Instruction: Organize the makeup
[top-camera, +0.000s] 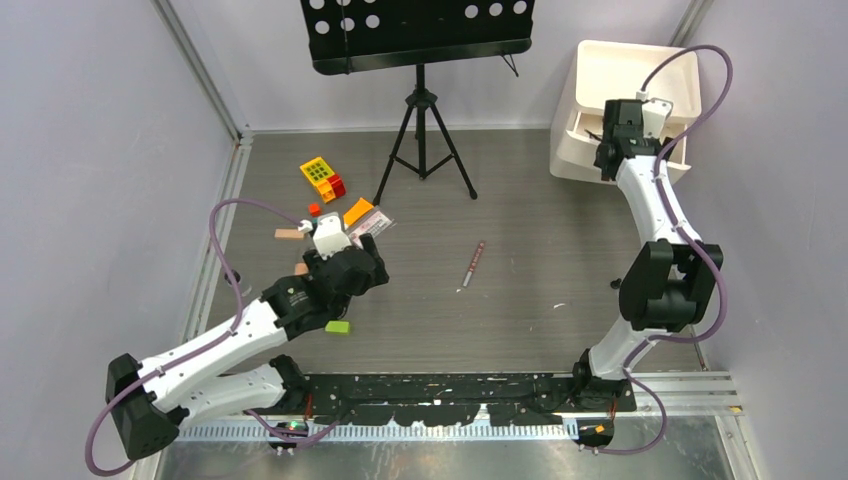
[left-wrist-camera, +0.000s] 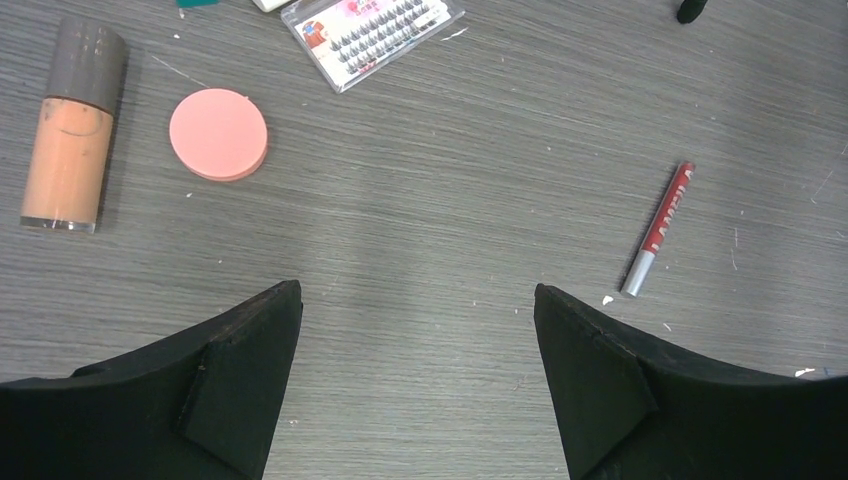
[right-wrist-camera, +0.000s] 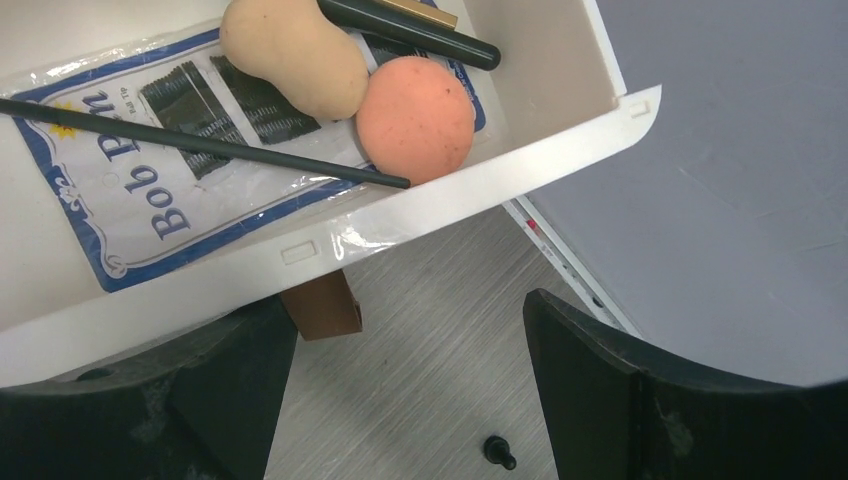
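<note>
My left gripper hangs open above the floor. Below it in the left wrist view are a foundation bottle (left-wrist-camera: 65, 165), a pink round compact (left-wrist-camera: 218, 135), a lash tray (left-wrist-camera: 372, 38) and a red-and-silver pen (left-wrist-camera: 658, 225). My right gripper is open at the front edge of a white drawer (right-wrist-camera: 500, 170), part of the organizer (top-camera: 615, 65) at the back right. The drawer holds a tan sponge (right-wrist-camera: 295, 65), a pink sponge (right-wrist-camera: 414, 120), dark pencils and a flat packet (right-wrist-camera: 160, 195).
A black stand (top-camera: 421, 140) stands at the back centre. Toy blocks (top-camera: 320, 175) lie at the back left, a green block (top-camera: 337, 327) near the front. The middle floor is largely clear.
</note>
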